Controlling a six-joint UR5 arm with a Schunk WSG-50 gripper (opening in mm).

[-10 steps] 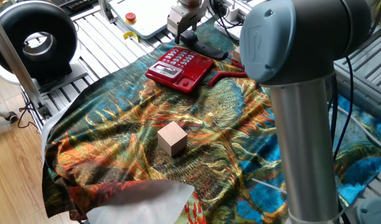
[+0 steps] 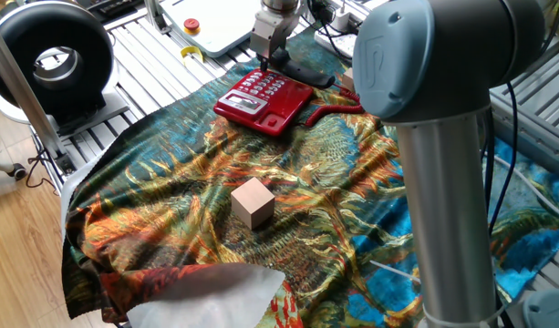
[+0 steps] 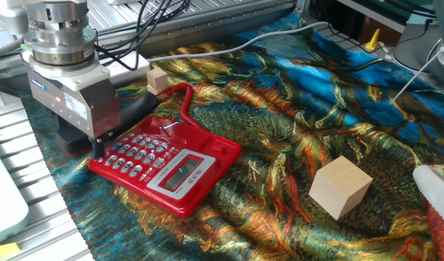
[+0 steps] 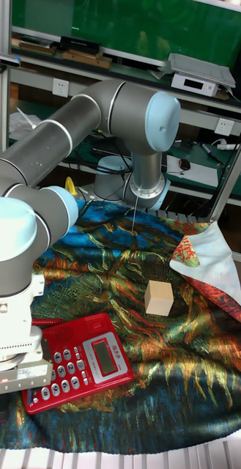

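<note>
A red desk telephone (image 3: 167,163) with silver keys and a grey display lies on the patterned cloth. Its black handset (image 2: 306,75) is off the cradle, along the phone's far side, tied to it by a red coiled cord (image 3: 185,105). My gripper (image 3: 95,148) points down at the phone's keypad-end corner, over the handset's near end. One dark finger shows between handset and phone; the other is hidden, so whether the fingers grip the handset is unclear. In the third exterior view the gripper body (image 4: 20,379) covers that part of the handset.
A larger wooden cube (image 2: 253,202) rests on open cloth; a small wooden block (image 3: 157,80) stands by the cord. The cloth (image 2: 170,182) is wrinkled, with one corner (image 4: 211,261) folded over. Cables and a white power strip (image 3: 124,70) lie behind the handset.
In the first exterior view my gripper has shifted slightly right and lower at the handset's end. The phone and the cube have stayed put.
</note>
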